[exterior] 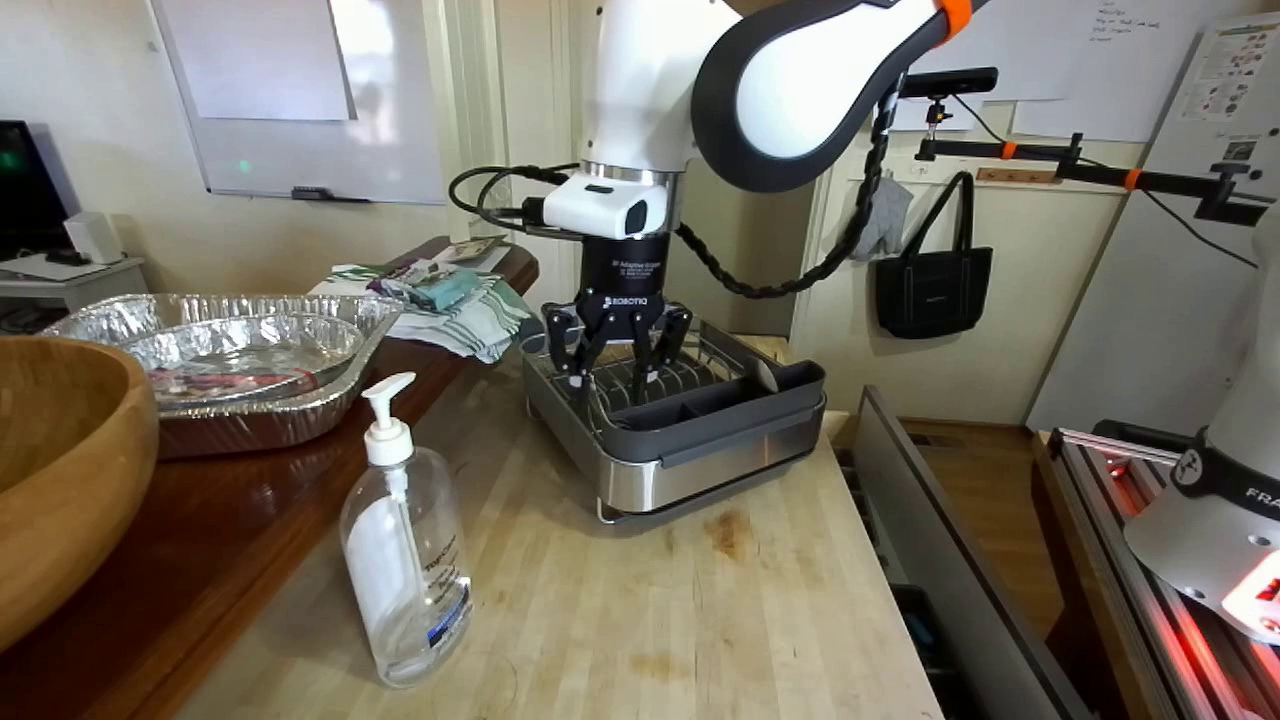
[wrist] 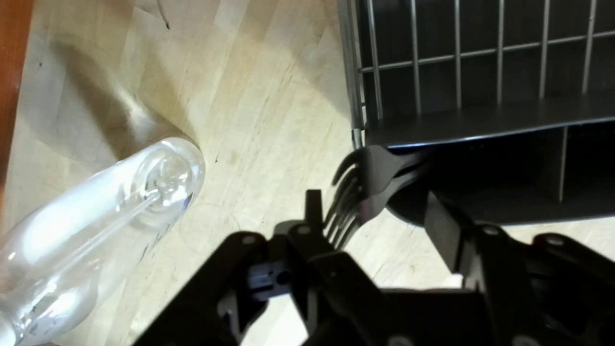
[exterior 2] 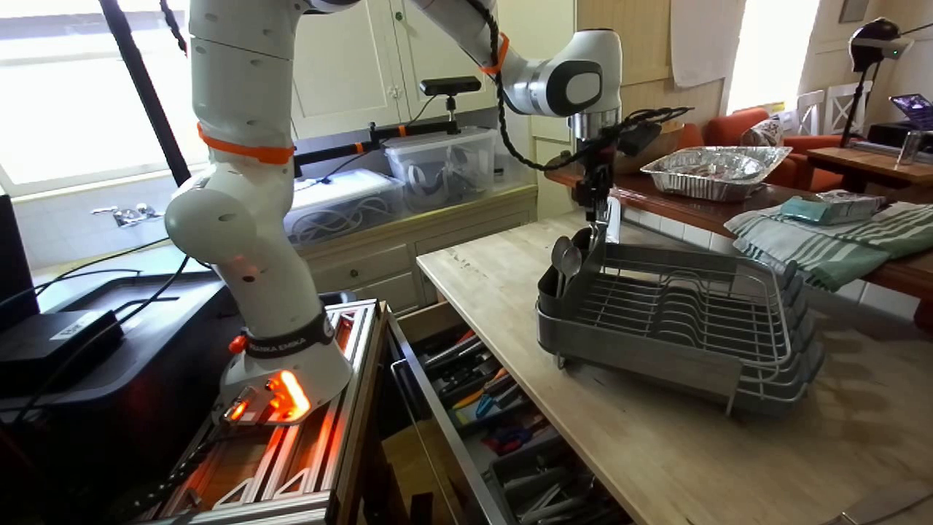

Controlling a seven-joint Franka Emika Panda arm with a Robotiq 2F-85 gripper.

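Dark forks [wrist: 377, 173], seemingly two overlapping, stick out of one end of the dish rack's black utensil holder [wrist: 490, 213] in the wrist view, tines outward. My gripper is partly open around them, with gaps left between the tines and its fingers. In exterior view 1 the gripper [exterior: 609, 386] points straight down at the holder's left end. The metal dish rack [exterior: 720, 468] stands on the wooden counter. Spoons [exterior 2: 570, 261] stand in the holder's other end. The fork handles are hidden inside the holder.
A clear pump bottle [exterior: 408, 564] stands on the counter, left of the rack. Foil trays [exterior: 270, 420] and a wooden bowl [exterior: 72, 468] sit farther left. Below the counter's edge, an open drawer [exterior 2: 490, 472] holds utensils. The counter in front of the rack is mostly bare.
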